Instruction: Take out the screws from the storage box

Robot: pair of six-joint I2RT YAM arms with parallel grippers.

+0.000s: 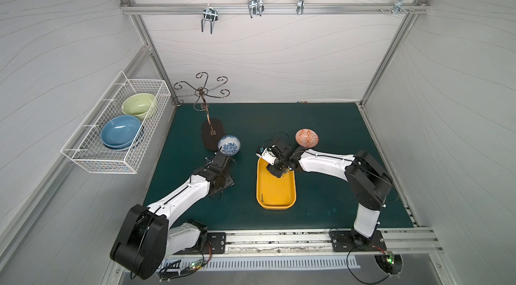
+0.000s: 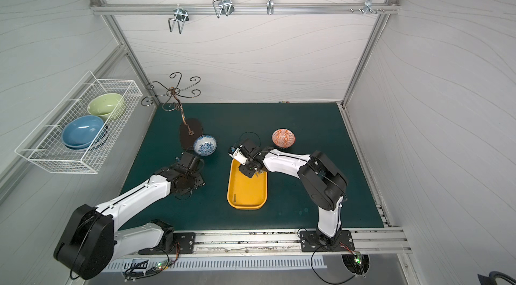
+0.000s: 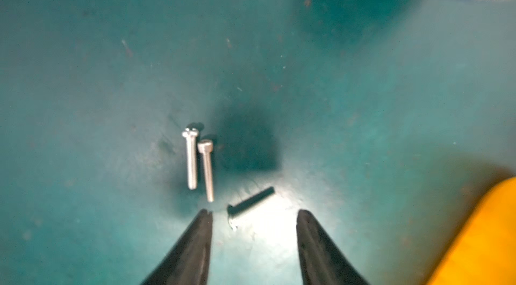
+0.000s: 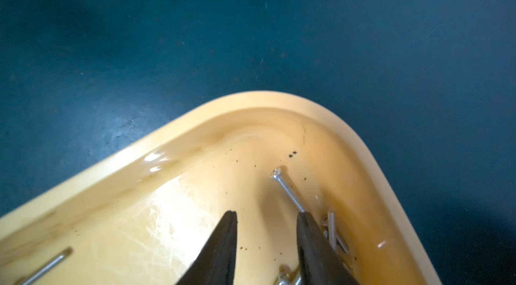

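The yellow storage box (image 1: 275,204) lies mid-table. In the right wrist view, a silver screw (image 4: 288,190) rests on its floor, near a small cluster of screws (image 4: 331,231) at the rounded end. Another screw (image 4: 47,265) lies farther left inside. Over this end hangs my right gripper, part open, with no screw visibly held. My left gripper is also part open above the green table, left of the box. Beyond its fingertips two screws (image 3: 192,161) lie side by side; a third screw (image 3: 251,207) shows between the fingers, apparently on the table.
A blue-patterned bowl (image 1: 229,145) stands just beyond the left gripper, beside the base of a metal stand (image 1: 212,133). An orange bowl (image 1: 307,137) sits behind the right arm. The wire basket (image 1: 96,164) hangs on the left wall. The table's right side is largely clear.
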